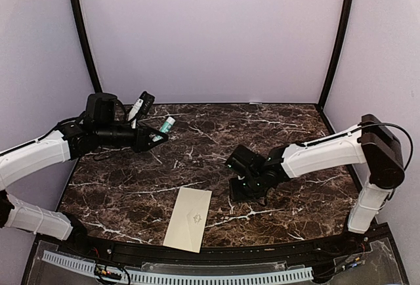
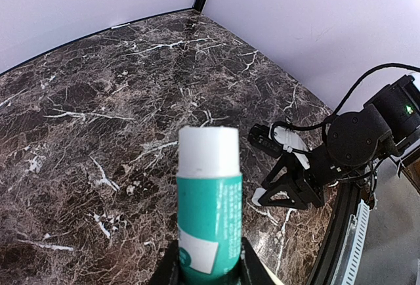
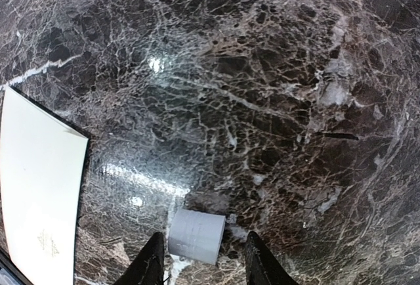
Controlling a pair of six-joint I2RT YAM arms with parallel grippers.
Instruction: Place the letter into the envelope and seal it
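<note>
A cream envelope (image 1: 187, 219) lies at the table's front, left of centre; it shows at the left edge of the right wrist view (image 3: 36, 186). My left gripper (image 1: 156, 139) is raised at the left, shut on a teal cylinder with a white top (image 2: 209, 226), likely a glue stick. My right gripper is low over the table right of the envelope, part open, its fingers on either side of a small white cap, likely the glue stick's.
The dark marble table (image 1: 210, 134) is clear across the back and middle. Pale walls stand on three sides, with a dark edge and rail along the front.
</note>
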